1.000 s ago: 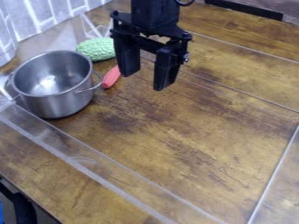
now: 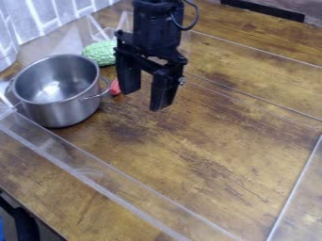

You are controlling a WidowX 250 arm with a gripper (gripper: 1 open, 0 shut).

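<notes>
The black robot arm reaches down from the top centre, its gripper (image 2: 146,87) over the wooden table, beside a red object (image 2: 115,87) that it partly hides. The black fingers are spread apart in this view, so the gripper is open. A steel pot (image 2: 56,87) with side handles stands at the left. Behind the pot lies a pale green textured object (image 2: 100,52).
Clear wooden table (image 2: 220,141) fills the middle and right. Transparent strips or edges run along the front left and right. A white curtain-like backdrop is at the upper left.
The gripper has shifted slightly left and appears smaller, now covering more of the red object. The pot and green object have stayed in place.
</notes>
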